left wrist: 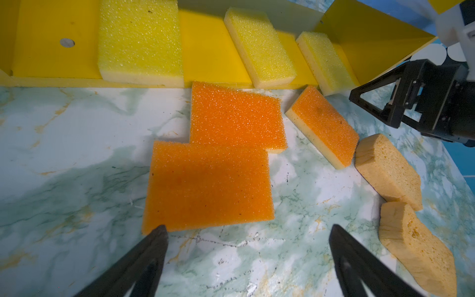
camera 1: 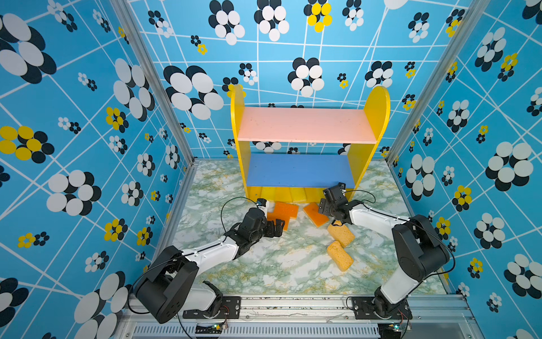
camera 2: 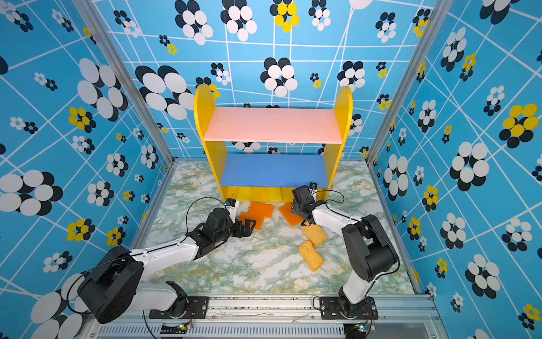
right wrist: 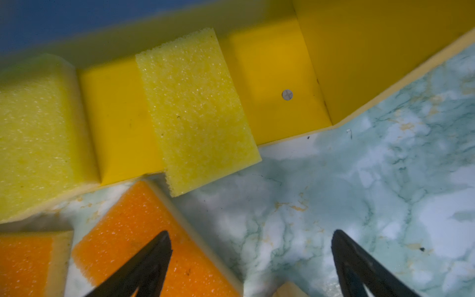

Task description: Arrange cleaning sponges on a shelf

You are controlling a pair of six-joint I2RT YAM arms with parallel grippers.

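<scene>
Yellow sponges lie on the shelf's bottom level, among them a left one (left wrist: 141, 39), a middle one (left wrist: 259, 47) and a right one (right wrist: 198, 111) whose front end juts past the yellow board. In front of the shelf (camera 1: 299, 169), two orange sponges (left wrist: 210, 185) overlap, and a third orange sponge (left wrist: 326, 123) lies to their right. Two tan sponges (camera 1: 341, 232) rest on the table further right. My left gripper stands open at the near side of the overlapping orange pair. Open and empty, my right gripper hangs near the third orange sponge.
Above the bottom level are a bare blue shelf board (camera 1: 299, 170) and a bare pink board (camera 1: 307, 124), between yellow side walls (camera 1: 377, 115). The marble table (camera 1: 282, 265) is clear in front, between the arms.
</scene>
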